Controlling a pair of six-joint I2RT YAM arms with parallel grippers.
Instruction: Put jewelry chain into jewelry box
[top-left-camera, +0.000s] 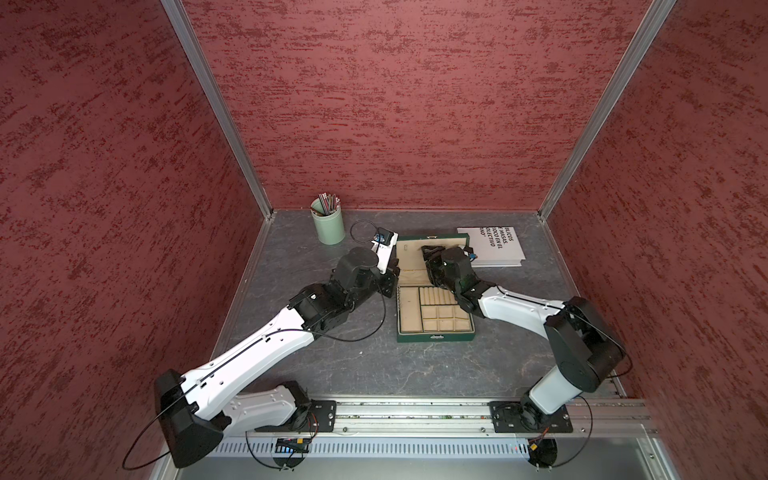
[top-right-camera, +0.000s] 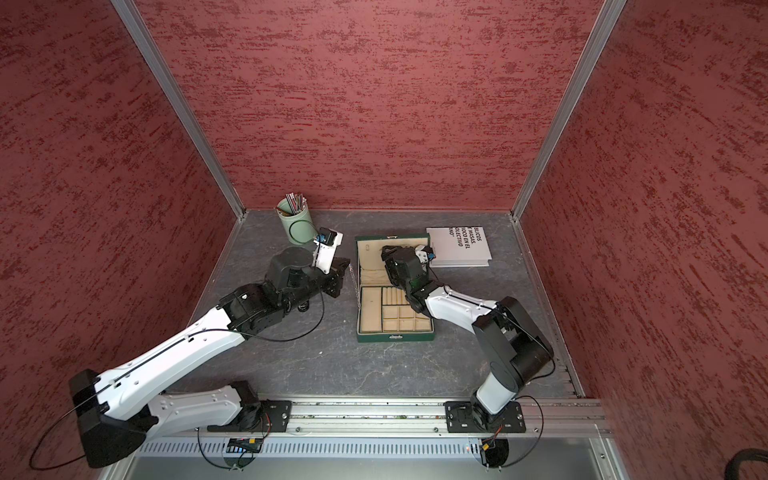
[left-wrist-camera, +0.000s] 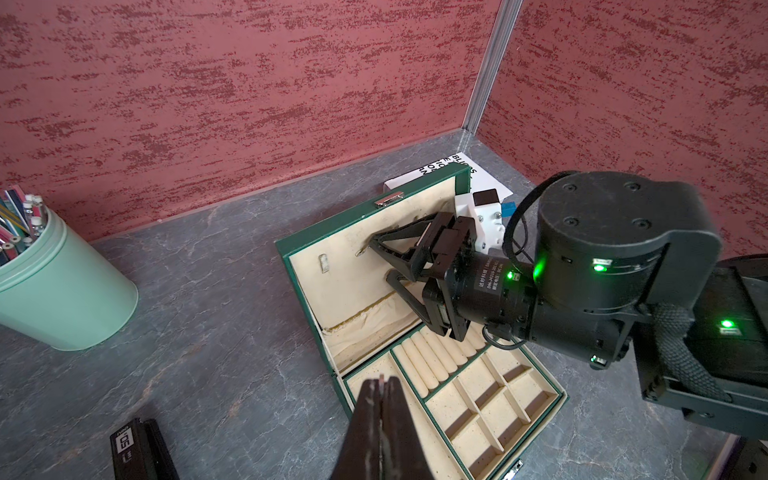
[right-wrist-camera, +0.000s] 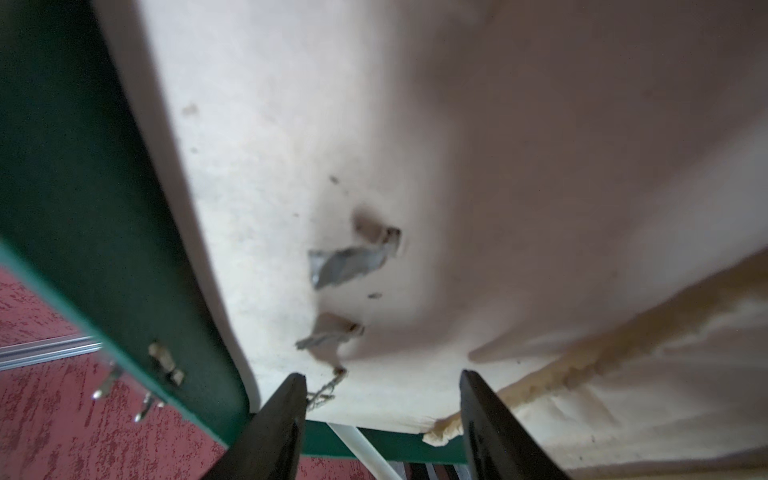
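Note:
The green jewelry box (top-left-camera: 409, 312) lies open, lid lining (left-wrist-camera: 312, 288) upright. My left gripper is shut, held left of the box; in the top right view a thin chain (top-right-camera: 354, 284) hangs beside it, apparently from it. My right gripper is inside the lid with its fingers apart, facing metal hooks (right-wrist-camera: 348, 264) on the lining. A short piece of chain (right-wrist-camera: 324, 392) hangs from a fixture near the left finger, partly hidden; I cannot tell whether it is the same chain.
A green pen cup (top-left-camera: 329, 226) stands back left, a white book back right. A small black object (left-wrist-camera: 140, 452) lies on the table left of the box. The front of the table is clear.

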